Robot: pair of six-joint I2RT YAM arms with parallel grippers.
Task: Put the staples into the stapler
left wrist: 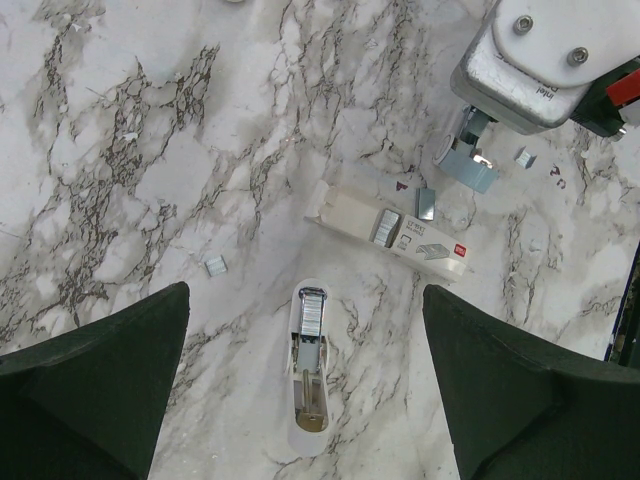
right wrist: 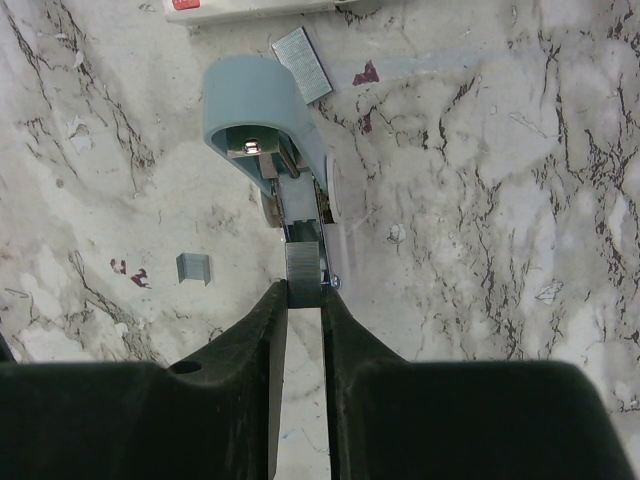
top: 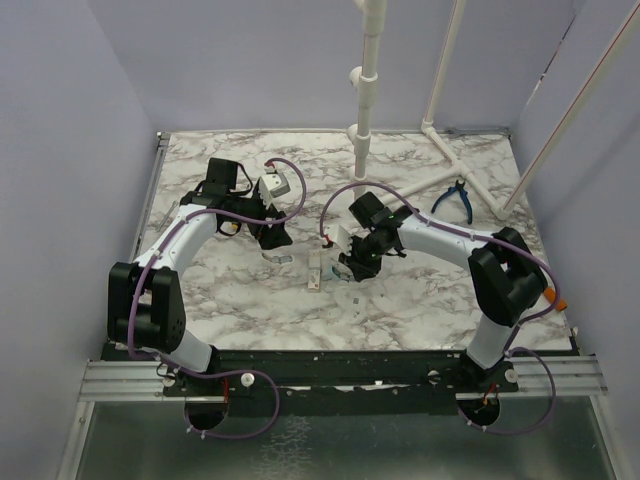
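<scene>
A light blue stapler lies open below my right gripper, its channel showing. That gripper is shut on a strip of staples, held over the channel's near end. In the left wrist view, my left gripper hangs open over a second, white stapler with staples in its open channel; nothing shows held between its fingers. A staple box lies between the two staplers.
Loose staple strips and small pieces lie on the marble table. Blue pliers and white pipe framing stand at the back right. The front middle is fairly clear.
</scene>
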